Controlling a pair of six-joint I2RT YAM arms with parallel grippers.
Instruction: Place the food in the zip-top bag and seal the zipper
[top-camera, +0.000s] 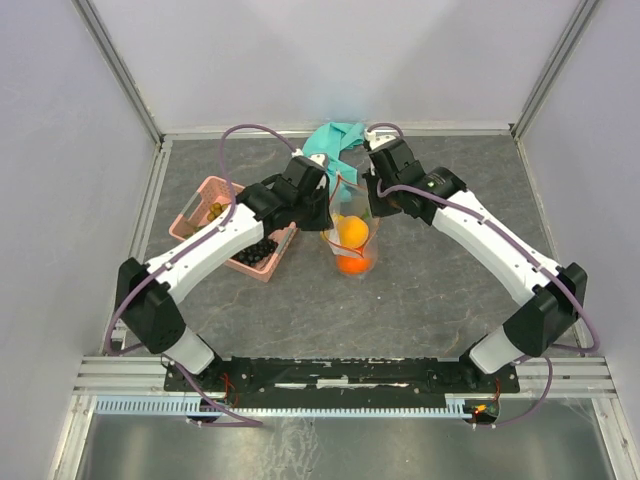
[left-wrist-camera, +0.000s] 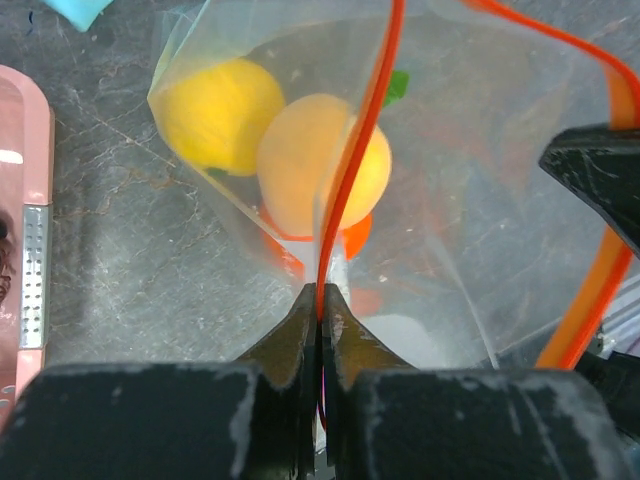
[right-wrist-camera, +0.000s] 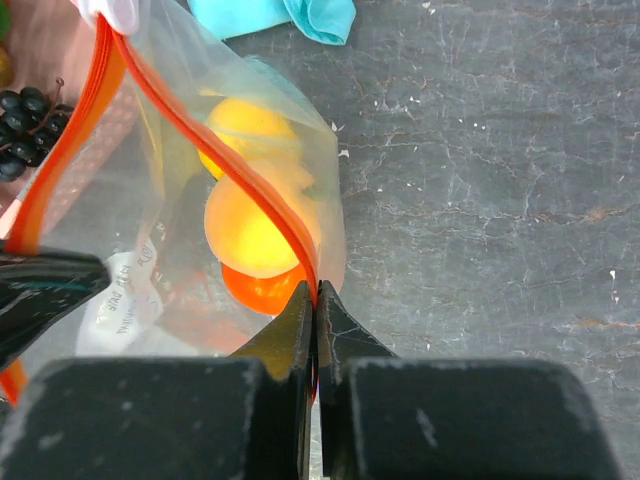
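Between my two grippers hangs the clear zip top bag (left-wrist-camera: 450, 190), its orange-edged mouth spread apart. Inside it lie a yellow fruit (left-wrist-camera: 222, 115), a paler orange-yellow fruit (left-wrist-camera: 320, 165) and a deep orange one (right-wrist-camera: 262, 288), with a small green leaf (left-wrist-camera: 397, 87). In the left wrist view my left gripper is shut on one orange rim of the bag. On the opposite rim, my right gripper is shut, with the orange edge running between its fingertips in the right wrist view. The bag's bottom is partly hidden by the fruit.
A pink basket (top-camera: 276, 262) to the left holds dark grapes (top-camera: 256, 251) and several small brownish fruits (top-camera: 216, 211). A turquoise cloth (top-camera: 335, 140) lies behind the bag. The grey table is clear to the right and in front.
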